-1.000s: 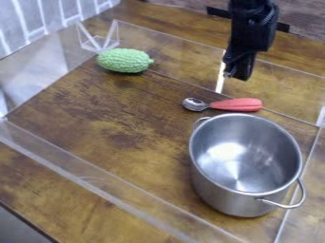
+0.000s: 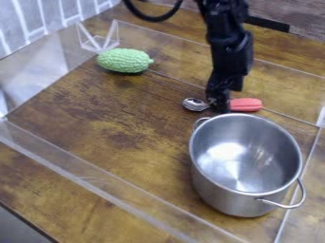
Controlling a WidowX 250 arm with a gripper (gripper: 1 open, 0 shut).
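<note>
A spoon (image 2: 195, 104) with a red handle (image 2: 245, 104) lies on the wooden table behind a steel pot (image 2: 248, 169). My black gripper (image 2: 219, 102) is down at the spoon's handle, its fingertips over the middle of the spoon; whether they touch or close on it cannot be seen clearly.
A green bitter melon (image 2: 124, 60) lies at the back left. Clear plastic walls surround the work area (image 2: 102, 138), whose left and middle are mostly bare wood. The pot fills the front right.
My gripper has come down, moving slightly left, from above and behind the spoon onto its handle. The spoon, pot and melon look unmoved.
</note>
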